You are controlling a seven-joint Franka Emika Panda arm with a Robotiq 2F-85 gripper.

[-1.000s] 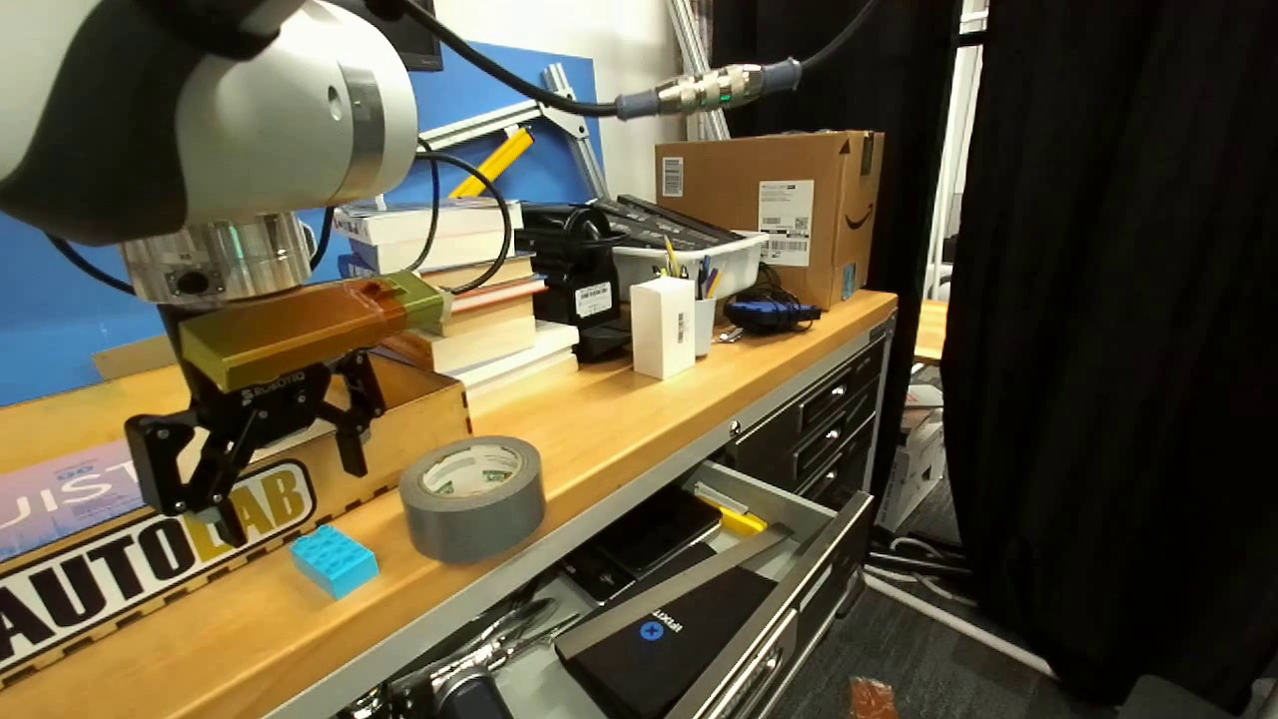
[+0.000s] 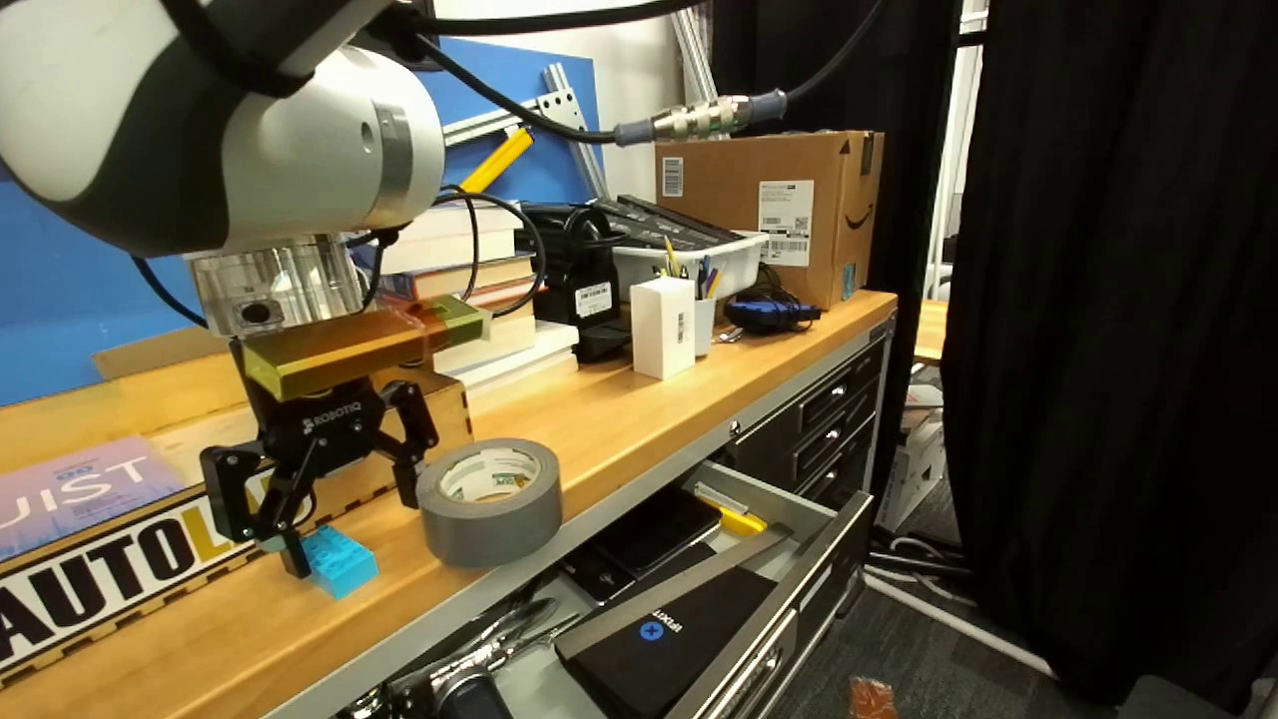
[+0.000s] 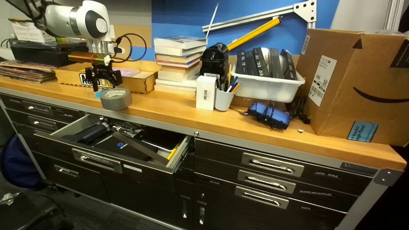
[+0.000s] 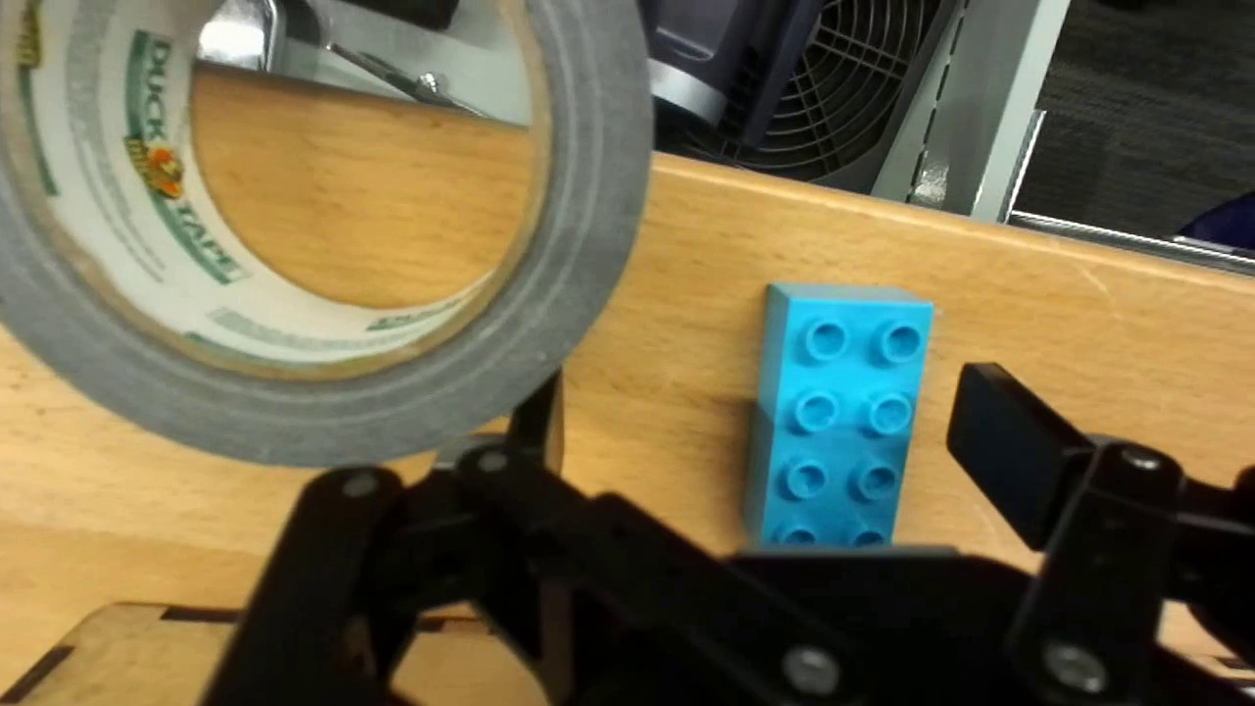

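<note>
My gripper [image 2: 354,527] is low over the wooden bench, open, with nothing held. A light-blue toy brick [image 2: 338,561] with studs lies on the bench. In the wrist view the brick [image 4: 841,412] appears between the two spread fingers, nearer the right one, with bare wood on either side. Its near end is hidden by the gripper body. A grey duct tape roll [image 2: 492,527] lies flat beside the brick. One finger stands against or very close to the roll's side; in the wrist view the roll [image 4: 600,235] partly covers that fingertip.
A drawer [image 2: 785,575] stands pulled out below the bench edge, holding a black box [image 2: 671,641] and tools. Behind the gripper is a wooden AUTOLAB box [image 3: 149,84]. Books [image 3: 180,57] and a white box [image 3: 205,92] stand farther right. Bench between roll and white box is clear.
My gripper has come down and to the right, toward the brick and roll. The tape roll has shifted slightly right; the brick looks unmoved.
</note>
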